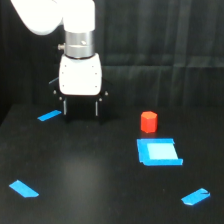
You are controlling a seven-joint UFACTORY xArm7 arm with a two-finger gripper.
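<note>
My gripper (81, 106) hangs over the back left of the black table, pointing down, its two fingers spread wide with nothing between them. To its right and apart from it, a small red block (149, 122) stands upright on the table. Just in front of the block lies a white square (161, 151) framed by blue tape (143, 151).
Strips of blue tape mark the table at the front left (23, 189), the front right (195, 197) and the back left (49, 115). A dark curtain (150, 50) hangs behind. The middle and front of the table are clear.
</note>
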